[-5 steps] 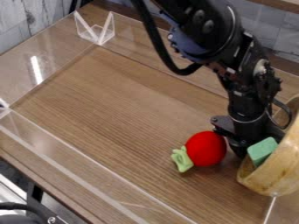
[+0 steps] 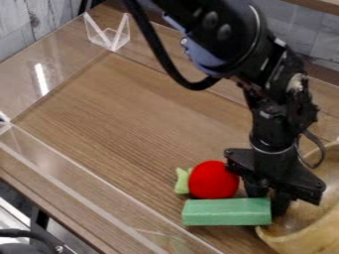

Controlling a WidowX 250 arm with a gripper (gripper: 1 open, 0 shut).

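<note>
A green block [image 2: 223, 211] lies at the front right, its right end under my dark gripper [image 2: 276, 195]. A red round object [image 2: 212, 180] with a pale green part sits just behind the block, left of the gripper. A tan curved container [image 2: 298, 238] is at the right edge, beside and partly beneath the gripper. The fingertips are hidden among these things, so I cannot see how they stand.
A wooden table [image 2: 106, 119] fills the view, with clear room at the middle and left. A clear plastic V-shaped stand [image 2: 109, 32] stands at the back left. A dark cable runs below the front left edge.
My gripper and the green block have moved left and toward the front from the container's area. The red object has shifted left, and the container's position in view has changed.
</note>
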